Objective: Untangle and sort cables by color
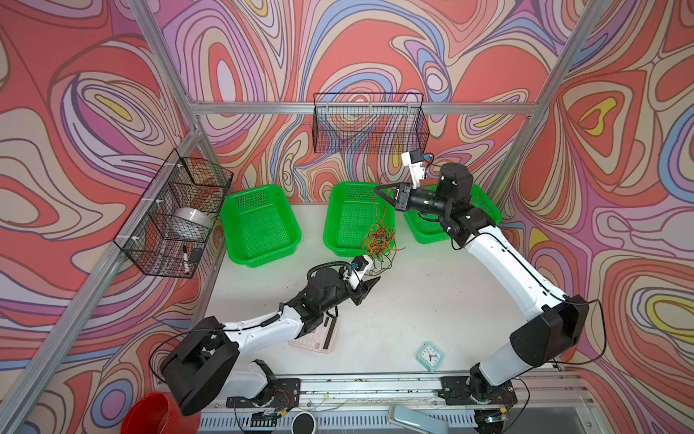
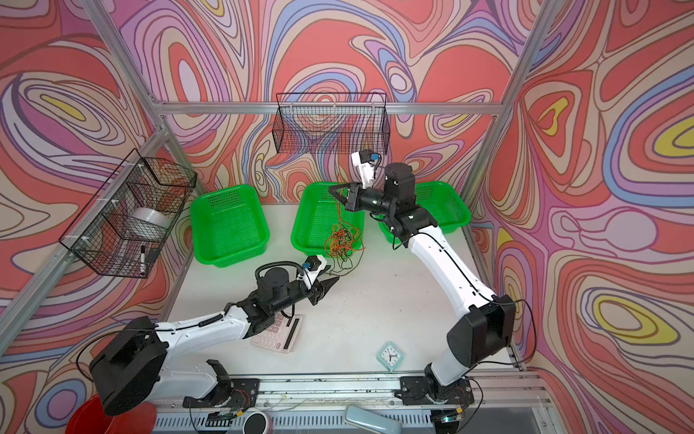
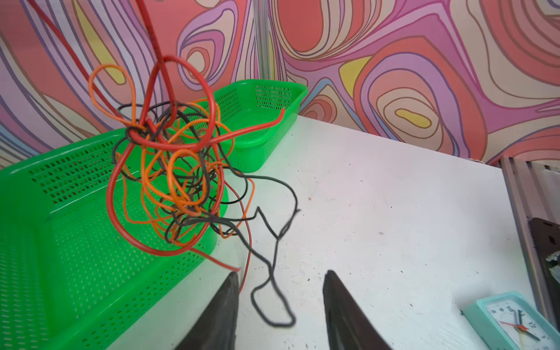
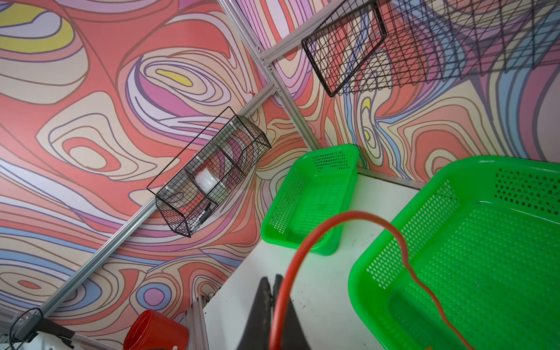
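Note:
From my right gripper (image 1: 377,191), raised over the middle green basket (image 1: 329,231), a tangle of cables (image 1: 378,240) hangs in the air. A red cable (image 4: 326,224) rises from the right fingertips and loops over to one side; those fingers are shut on it. In the left wrist view the tangle shows red loops (image 3: 109,204), orange coils (image 3: 145,180) and black strands (image 3: 256,248). Below the tangle is my left gripper, its fingers open. A loose black loop dangles in view between its fingers, and nothing appears gripped.
Two more green baskets stand at left (image 1: 260,249) and right (image 1: 488,209). A pink calculator (image 1: 311,340) lies under the left arm, and a small teal clock (image 1: 429,356) near the front edge. The table's centre right is clear.

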